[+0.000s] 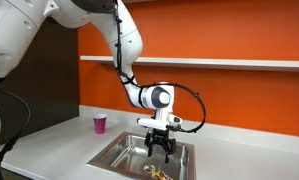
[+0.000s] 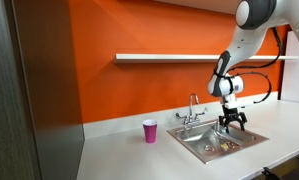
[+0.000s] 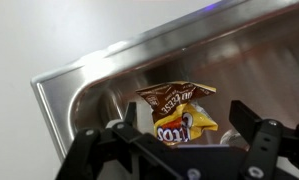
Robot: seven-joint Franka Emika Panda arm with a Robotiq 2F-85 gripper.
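A crumpled snack packet [image 3: 177, 112], brown at one end and yellow with red and blue print at the other, lies on the floor of the steel sink [image 3: 74, 83]. In exterior view 1 this packet [image 1: 161, 174] shows small near the sink's front edge. Over the basin hangs my gripper [image 1: 159, 150], pointing down. Its fingers are open, with a wide gap and nothing held. From the wrist, the packet appears between the two dark fingers, below them; how much height separates them is hard to tell.
Walls of the sink [image 2: 196, 147] surround the packet closely. A faucet [image 2: 192, 112] rises behind the basin. To the left, a magenta cup [image 1: 100, 123] stands on the white counter [image 1: 54, 155], which is otherwise mostly clear. A shelf [image 2: 179, 62] runs along the orange wall.
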